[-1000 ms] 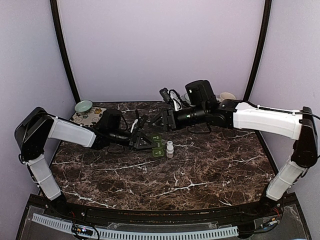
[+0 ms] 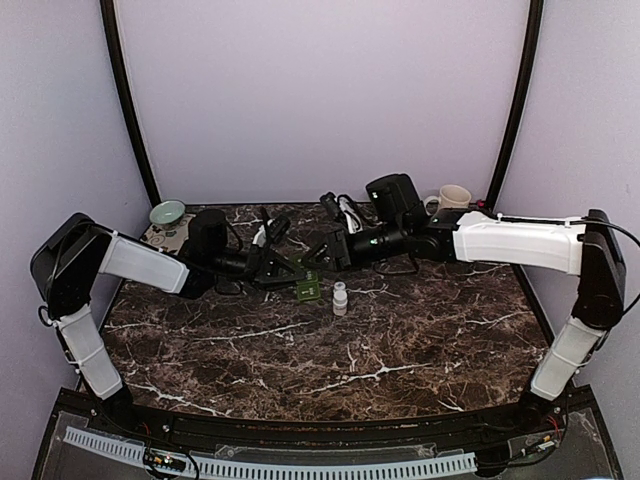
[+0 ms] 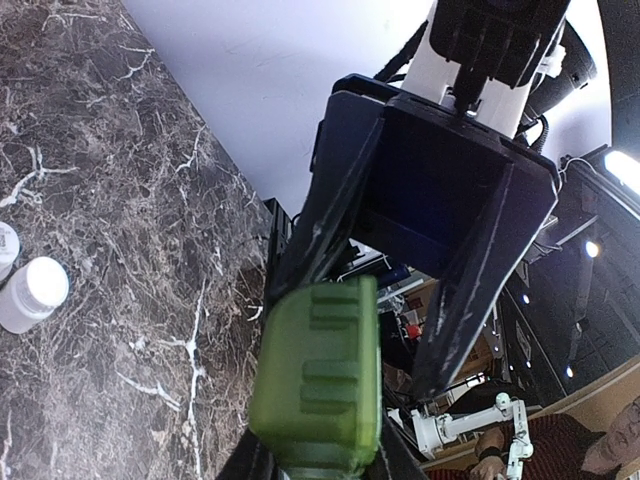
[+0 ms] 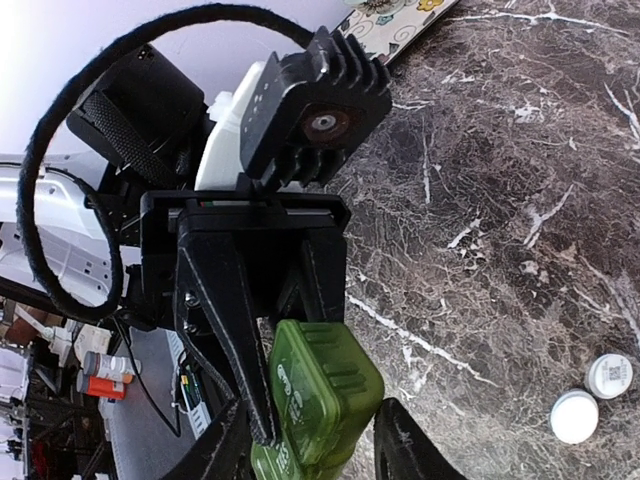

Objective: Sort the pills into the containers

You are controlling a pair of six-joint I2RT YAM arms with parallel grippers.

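A green pill organizer (image 2: 308, 290) with several compartments is held above the table by my left gripper (image 2: 288, 270), which is shut on it. Seen from the right wrist, the left gripper's black fingers (image 4: 232, 320) clasp the organizer (image 4: 325, 390) near its upper end. My right gripper (image 2: 325, 252) is beside the organizer, part open. In the left wrist view its fingers (image 3: 465, 300) reach down on either side of the organizer's near end (image 3: 318, 375), with a clear gap at one side. Contact on the other side cannot be judged. No pills can be made out.
Two small white-capped bottles (image 2: 340, 299) stand close together on the marble table (image 2: 280, 350), just right of the organizer. A pale green bowl (image 2: 167, 213) sits at the back left, and a white mug (image 2: 453, 197) at the back right. The front of the table is clear.
The left gripper has carried the organizer up and a little left, away from the bottles. More recently, the right gripper has come slightly left and lower, closer to the organizer.
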